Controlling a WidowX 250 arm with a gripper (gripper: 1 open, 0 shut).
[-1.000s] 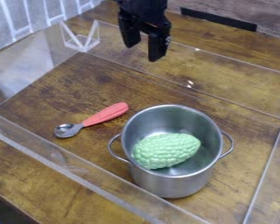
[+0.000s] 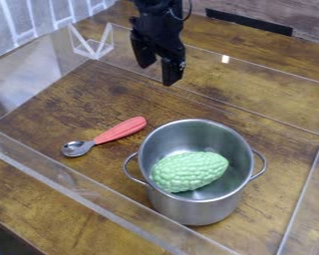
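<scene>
My black gripper (image 2: 159, 65) hangs at the top centre of the camera view, open, above the back of the wooden surface and well away from the objects. A steel pot (image 2: 202, 207) with two side handles stands at the lower right, holding a pale green, bumpy corn-shaped object (image 2: 187, 170). Left of the pot lies a spoon (image 2: 77, 147) with a red handle (image 2: 121, 128), its metal head pointing toward the lower left.
Clear acrylic walls (image 2: 31, 157) border the wooden work area (image 2: 229, 100). The middle and back of the surface are free. A pale, brick-patterned surface (image 2: 16, 20) shows at the top left.
The gripper has shifted slightly and sits lower in the view than about a second ago. The pot, its content and the spoon are unchanged.
</scene>
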